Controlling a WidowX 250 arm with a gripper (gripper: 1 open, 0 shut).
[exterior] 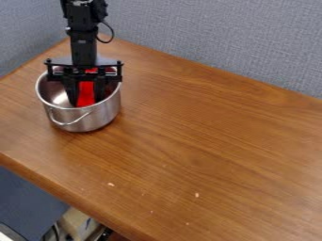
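Observation:
A shiny steel pot (83, 117) with a thin wire handle stands on the wooden table at the left. My black gripper (85, 83) reaches down from above into the pot, its wide body over the rim. A red object (86, 94) shows inside the pot between and behind the gripper's fingers. The fingertips are largely hidden in the pot, so whether they hold the red object I cannot tell.
The wooden table (214, 155) is bare across the middle and right. A grey textured wall (227, 38) runs along the back. A dark surface and some cables lie beyond the table's near left edge.

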